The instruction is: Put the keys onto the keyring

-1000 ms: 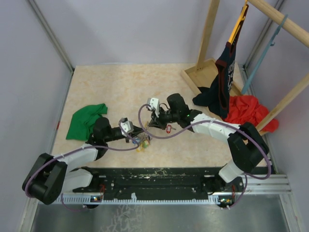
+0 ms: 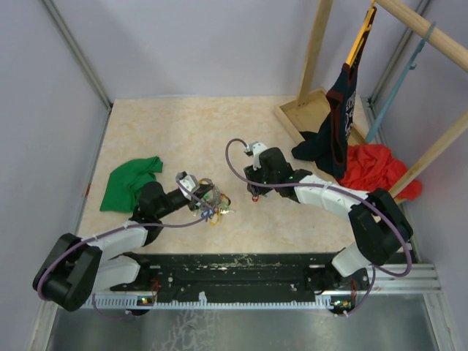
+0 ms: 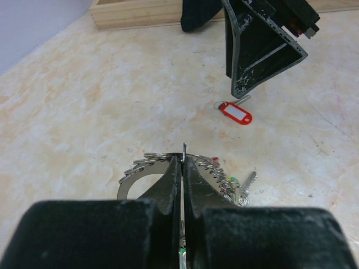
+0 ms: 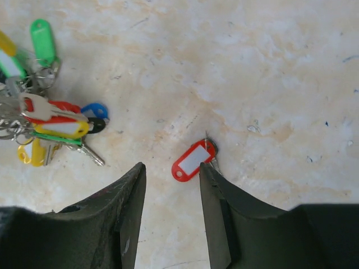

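Note:
My left gripper is shut on the large keyring (image 3: 128, 182), holding it upright with many keys and coloured tags (image 4: 45, 42) hanging from it, left of centre in the top view. A loose key with a red tag (image 4: 190, 159) lies on the table below my right gripper, which is open with nothing between its fingers. In the left wrist view that red tag (image 3: 235, 114) lies beyond the keyring, beneath the right gripper.
A green cloth (image 2: 128, 183) lies at the left. At the right stand a wooden tray (image 2: 300, 117) and frame with a hanging dark cloth (image 2: 336, 124), beside a red cloth (image 2: 376, 172). The back middle of the table is clear.
My right gripper has moved rightward, away from the keyring, to above the loose red-tagged key. My left gripper has drawn slightly left with the keyring.

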